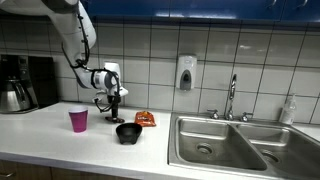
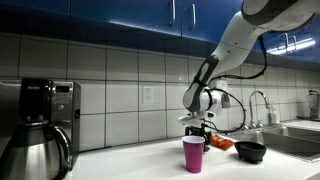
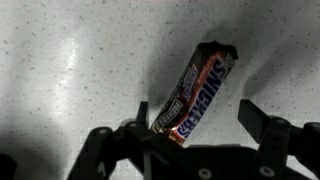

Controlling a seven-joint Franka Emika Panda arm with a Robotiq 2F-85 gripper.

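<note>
A dark-wrapped Snickers bar [image 3: 206, 82] lies slantwise on the speckled white counter in the wrist view, its lower end reaching between my fingers. My gripper is open, with one finger on each side of the bar and a gap to both. From exterior view 1, the gripper [image 1: 113, 113] points down low over the counter, close to the bar. Whether the fingertips touch the counter cannot be told.
A magenta cup [image 1: 78, 119] stands to the left and a black bowl [image 1: 129, 133] nearer the front. An orange-red package [image 1: 145, 118] lies just right of the gripper. The double sink [image 1: 204, 150] begins farther right; a coffee maker [image 2: 38, 125] stands at the other end.
</note>
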